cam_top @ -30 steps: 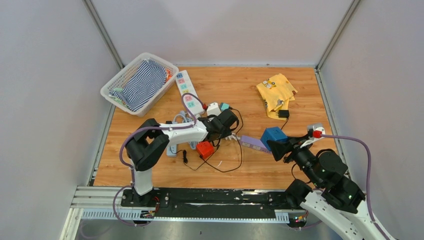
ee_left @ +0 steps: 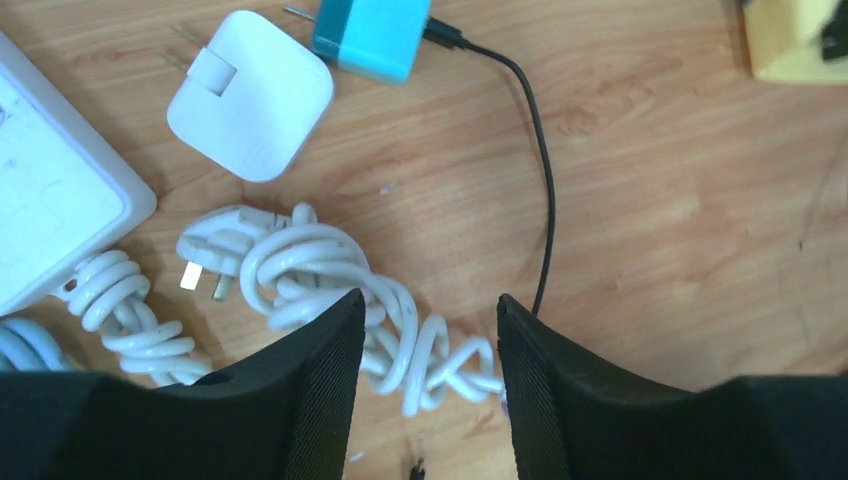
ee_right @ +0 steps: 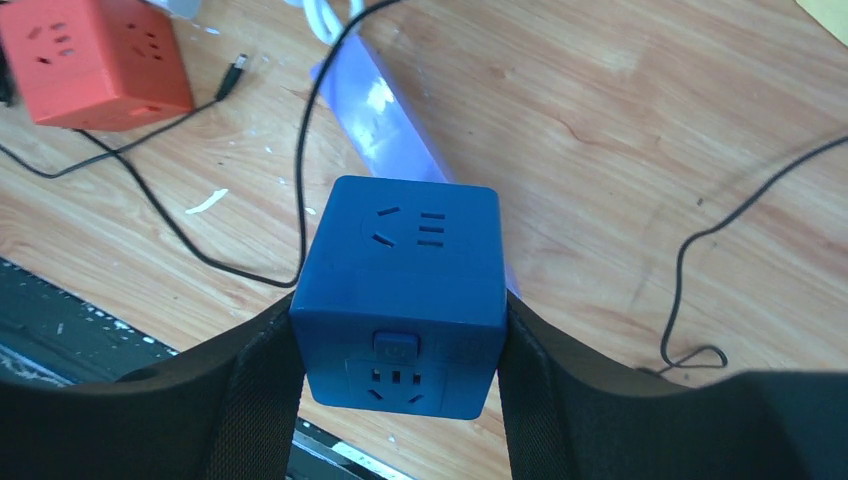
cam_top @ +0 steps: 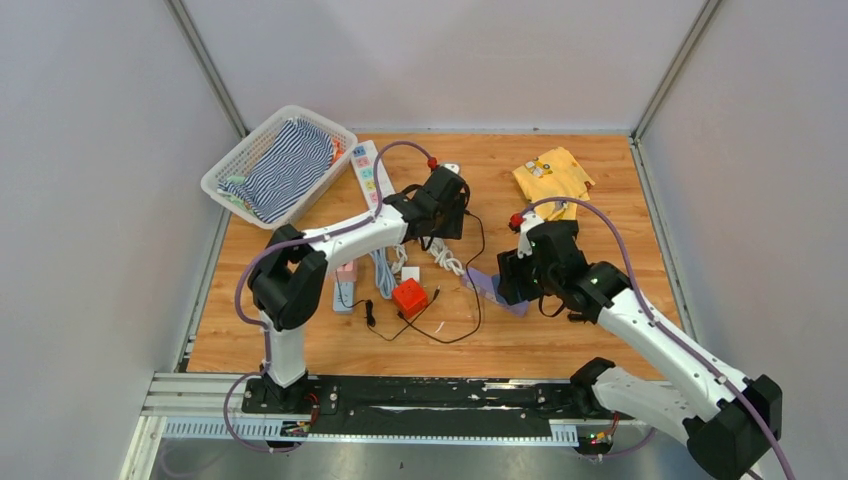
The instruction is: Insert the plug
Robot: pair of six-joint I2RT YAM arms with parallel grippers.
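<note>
A blue cube socket (ee_right: pixel 400 290) is pinched between the fingers of my right gripper, its slotted faces toward the camera; in the top view it is mostly hidden by that gripper. My left gripper is part open with nothing between its fingers, above a white coiled cord with a plug (ee_left: pixel 215 240) whose metal prongs show. A white square adapter (ee_left: pixel 250 95) and a teal adapter (ee_left: pixel 372 35) with a black cable lie just beyond that cord. The red cube socket (cam_top: pixel 409 297) rests near the table's middle.
A purple power strip (ee_right: pixel 385 110) lies beneath the blue cube. The white power strip (cam_top: pixel 370 165) and basket (cam_top: pixel 225 165) are at the back left, a yellow cloth (cam_top: pixel 553 175) at the back right. Black cables (cam_top: pixel 476 310) cross the middle. Front right table is mostly clear.
My right arm has swung left and inward with the blue cube, now over the purple strip. The left gripper has risen toward the back, uncovering more of the white cord.
</note>
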